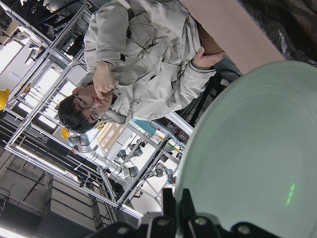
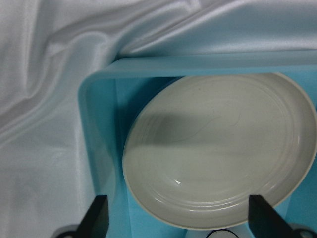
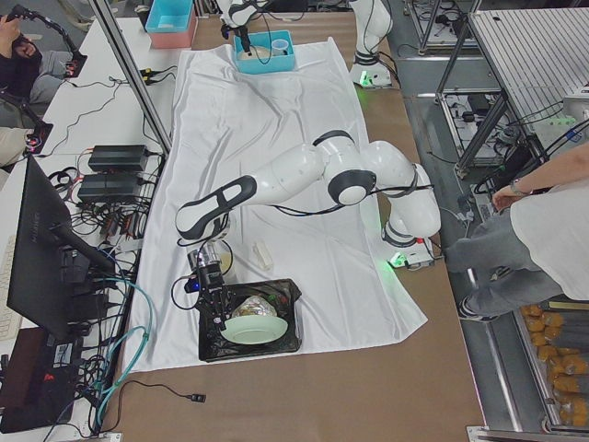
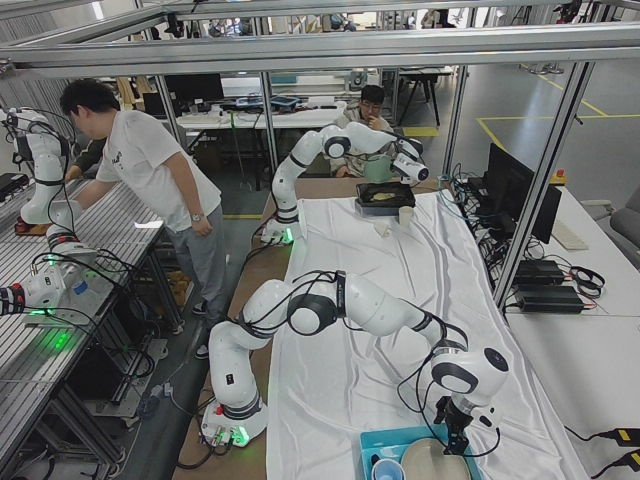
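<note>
A pale green oval plate [image 3: 254,331] is tilted over a black-lined bin [image 3: 289,339] holding crumpled wrapping [image 3: 255,307]. My left gripper is shut on the plate's edge; in the left wrist view the plate fills the right side. At the far end, a blue tray [image 2: 96,129] holds a beige oval plate [image 2: 218,148] and part of a cup [image 4: 389,471]. My right gripper hangs above it, open, its fingers apart on either side of the lower plate area.
A cup [image 4: 406,215] and a small pale item [image 3: 262,256] lie on the white cloth beside the black bin. The middle of the cloth is clear. A monitor and cables line one side; people are nearby.
</note>
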